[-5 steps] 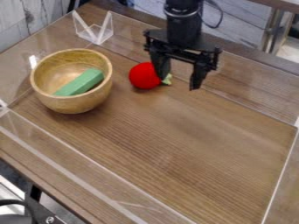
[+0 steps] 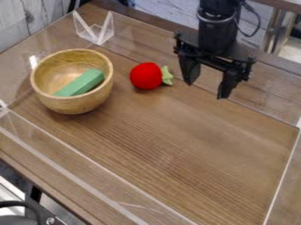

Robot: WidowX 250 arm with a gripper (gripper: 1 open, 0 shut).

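My gripper hangs over the right part of the wooden table, its dark fingers pointing down; whether they are open or shut is unclear. A red round object with a small green piece sits to the gripper's left, apart from it. Further left, a wooden bowl holds a green oblong object.
The front and right of the table are bare. A small clear plastic V-shaped item stands at the back left. Dark cables and edges show at the top left and bottom left corners.
The gripper has moved right, away from the red object, and slightly forward over the last second. The bowl and red object look unmoved.
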